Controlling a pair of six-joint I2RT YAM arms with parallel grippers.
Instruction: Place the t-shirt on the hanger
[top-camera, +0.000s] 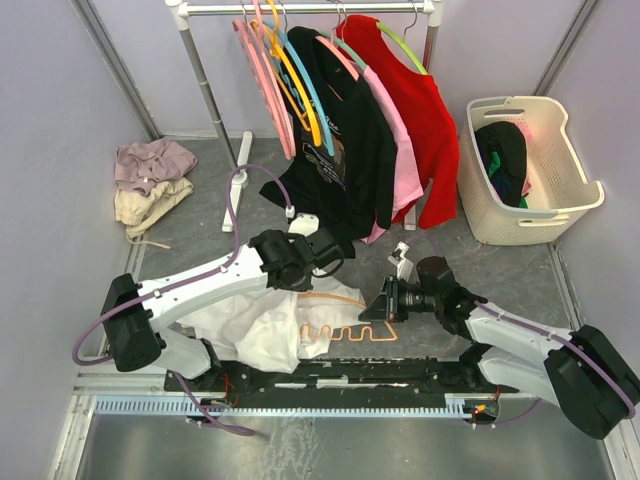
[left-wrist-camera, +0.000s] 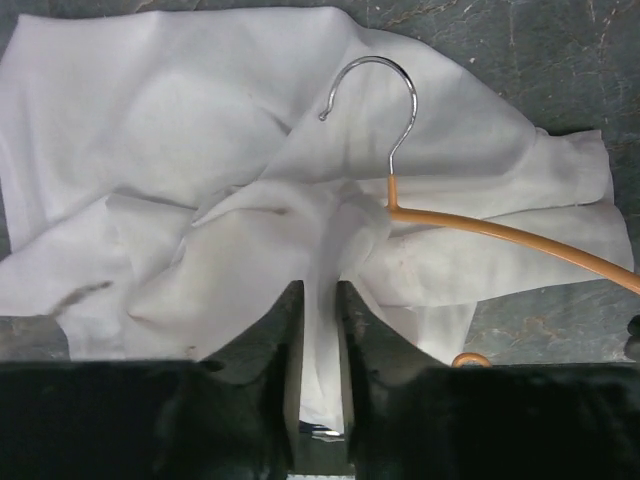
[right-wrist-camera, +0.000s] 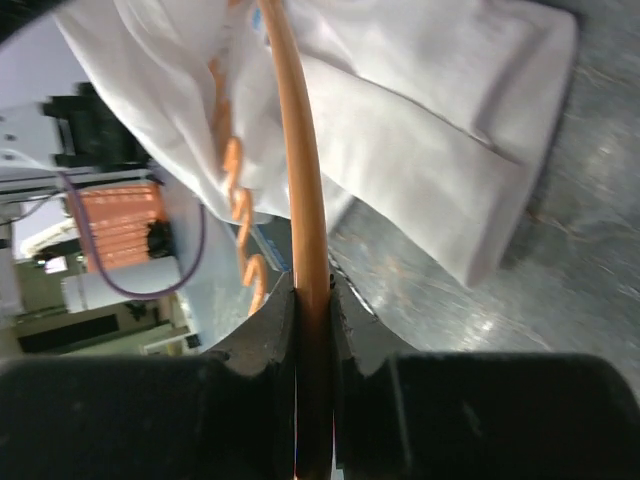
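The white t-shirt (top-camera: 240, 320) lies crumpled on the floor under my left gripper; in the left wrist view its fingers point down, close together over a fold, and whether they hold cloth is unclear. An orange hanger (left-wrist-camera: 520, 240) with a chrome hook (left-wrist-camera: 410, 100) lies over the shirt's right part. My right gripper is shut on the hanger's bar, which runs up between its fingers in the right wrist view.
Behind stands a rack (top-camera: 205, 85) with hangers and garments. A cream laundry basket (top-camera: 540, 225) is at the back right, folded clothes (top-camera: 150, 200) at the back left. Bare floor shows around the shirt.
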